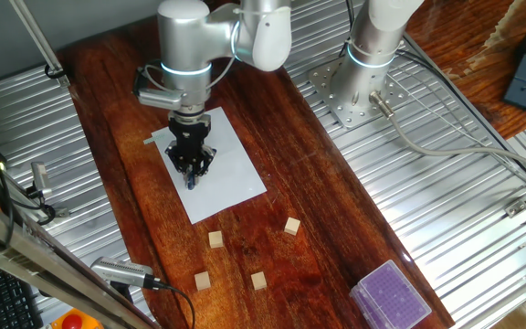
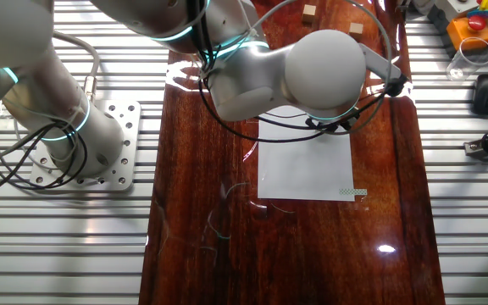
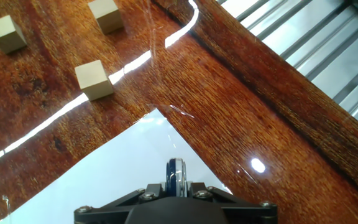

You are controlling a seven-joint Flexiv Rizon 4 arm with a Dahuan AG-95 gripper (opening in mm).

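A white sheet of paper (image 1: 231,174) lies flat on the dark wooden table. Over its left half, my gripper (image 1: 191,175) points down, shut on a slim blue object that looks like a pen. In the wrist view this blue-and-silver pen (image 3: 176,173) stands out between the fingers of the gripper, above the paper (image 3: 123,168). Whether its tip touches the sheet cannot be told. Exterior view 2 shows the paper (image 2: 303,174) partly covered by the arm, which mostly hides the gripper there. No marks on the sheet can be made out.
Several small wooden cubes, among them one cube (image 1: 215,239) and another (image 1: 292,226), lie beyond the paper's near edge. A purple box (image 1: 393,297) sits at the table's front right. A camera (image 1: 124,271) stands at the left edge. Bare wood surrounds the sheet.
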